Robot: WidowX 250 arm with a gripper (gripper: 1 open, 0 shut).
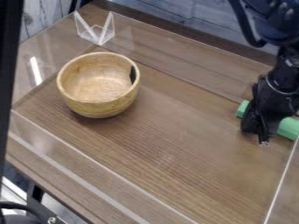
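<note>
My black gripper (261, 129) is at the right edge of the table, down over a green object (284, 129) that lies on the wood. The gripper hides the middle of the green object, so only its ends show. I cannot see whether anything is between the fingers.
A wooden bowl (98, 96) stands at the left of the wooden table (152, 157). A clear plastic holder (96, 31) is at the back left. The middle and front of the table are clear. A black post runs along the left edge.
</note>
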